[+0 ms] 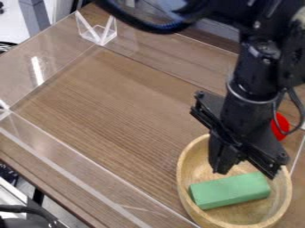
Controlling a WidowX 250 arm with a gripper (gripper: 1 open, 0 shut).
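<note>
My black gripper (224,151) is shut and hangs over a round tan bowl (191,166) at the lower right, with nothing seen between its fingers. A green block (230,190) lies inside the bowl, below and apart from the fingertips. A red object (280,126) is partly hidden behind the gripper on the right.
The wooden table (102,125) is clear through the middle and left. A clear plastic piece (98,28) stands at the back left. Cables and dark hardware lie off the table's left edge.
</note>
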